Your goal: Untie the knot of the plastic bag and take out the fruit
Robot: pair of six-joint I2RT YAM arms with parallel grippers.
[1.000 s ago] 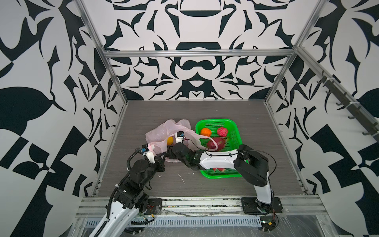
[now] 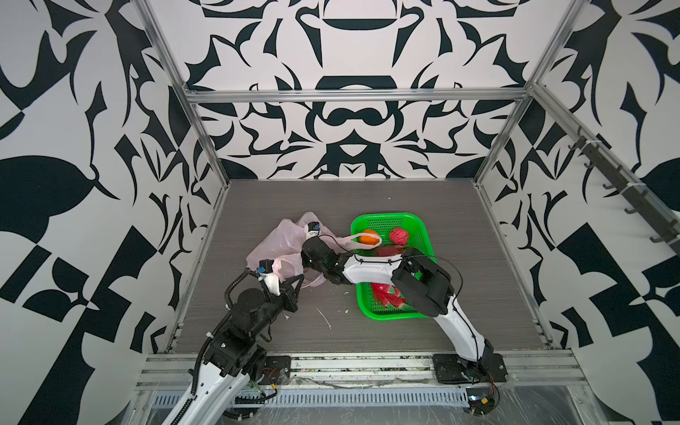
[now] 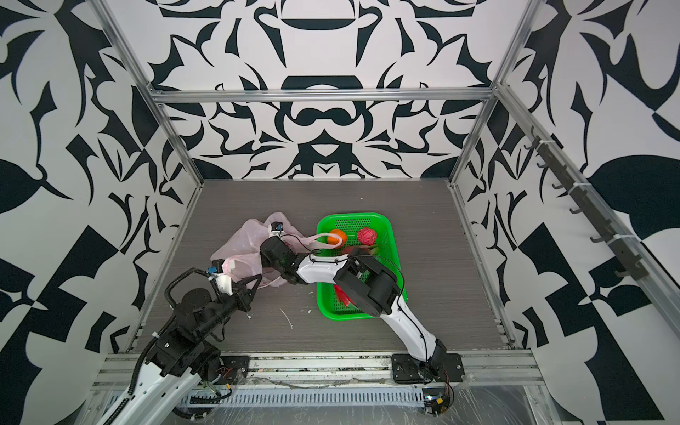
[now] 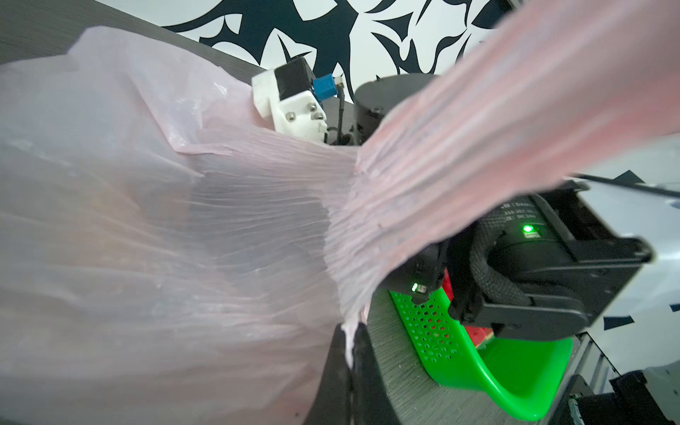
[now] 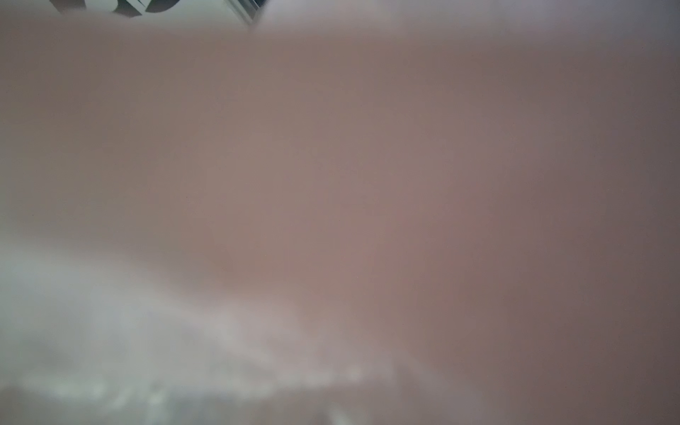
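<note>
The pink translucent plastic bag [image 2: 276, 241] lies left of the basket, a handle loop stretching over it. My left gripper is shut on a twisted strand of the bag, at its near side. My right gripper [image 2: 306, 258] is inside or against the bag, its fingers hidden; the right wrist view is mostly blurred pink film, so whether the gripper is open or shut cannot be seen. A faint orange shape shows through the film in the left wrist view.
The green basket [image 2: 425, 237] holds an orange [image 2: 368, 238], a pink fruit [image 2: 398, 236] and red fruit [image 2: 388, 295], partly under my right arm. The table [image 2: 460, 205] is clear at the back and right.
My right gripper and arm have moved back and to the left, pushing into the bag, which has shifted left. The yellow fruit seen in the bag about a second ago is now hidden. The left arm is nearly still.
</note>
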